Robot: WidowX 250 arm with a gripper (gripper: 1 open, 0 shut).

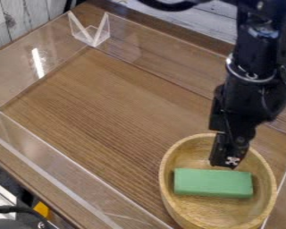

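A wooden bowl (181,204) at the lower right holds a light green rectangular block (213,182) lying flat. My black gripper (229,152) points down over the back of the bowl, its lower tip just above the block's far side, apparently open, with nothing seen between its fingers. The arm covers part of the bowl's back rim.
The wooden table (97,107) has wide free room left of and behind the bowl. Clear plastic walls edge it on the left and front. A white angular bracket (90,30) stands at the back left. Dark cables lie at the lower left corner.
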